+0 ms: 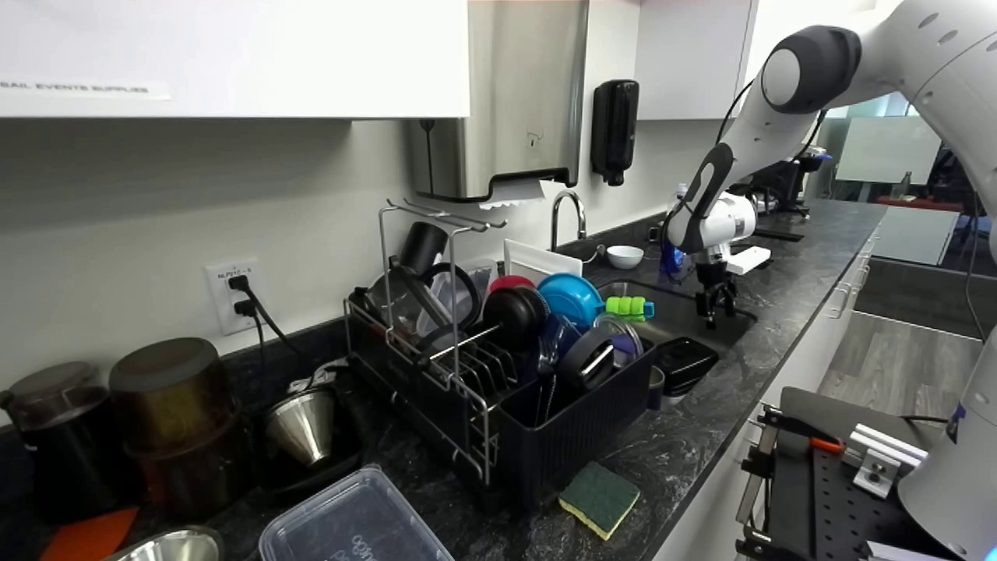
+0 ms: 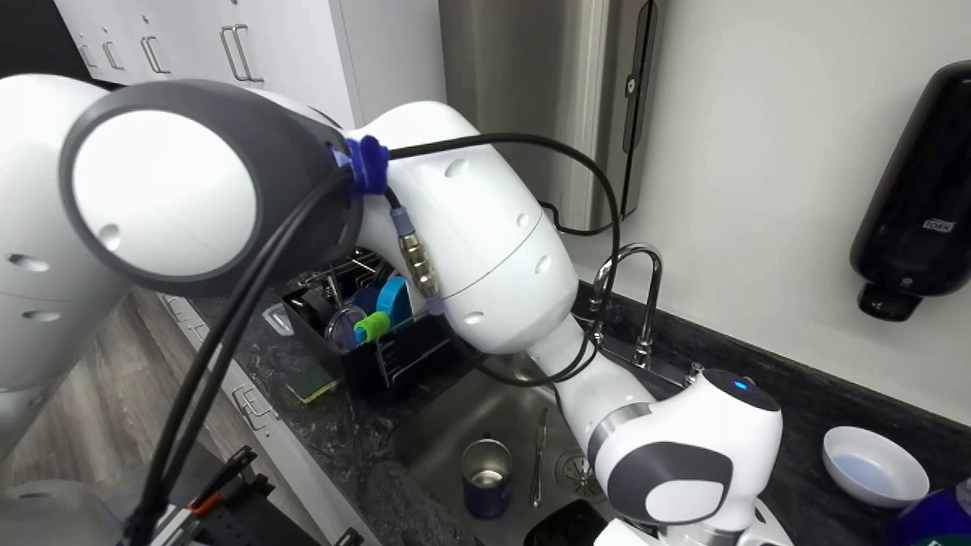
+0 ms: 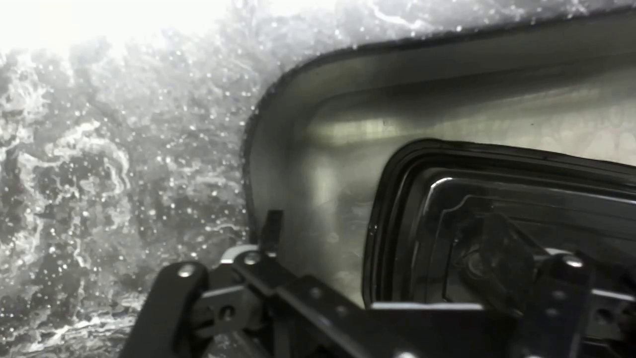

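My gripper [image 1: 716, 316] hangs over the far end of the sink in exterior view 1, pointing down. In the wrist view its fingers [image 3: 272, 231] are spread wide, so the gripper is open. A black rectangular container [image 3: 411, 155] lies in the sink [image 3: 334, 134], its near corner between and under the fingers. The right finger overlaps the container's inside; whether it touches cannot be told. The same container [image 2: 566, 526] shows partly at the bottom edge of exterior view 2, beside a dark blue mug [image 2: 487, 491] and a knife [image 2: 538, 464] on the sink floor.
A loaded dish rack [image 1: 575, 439] stands beside the sink, with a sponge [image 1: 600, 499] in front. The faucet [image 2: 652, 296] rises behind the sink. A white bowl [image 1: 624, 257] sits on the counter near the wall. Bare dark counter [image 3: 149, 161] borders the sink.
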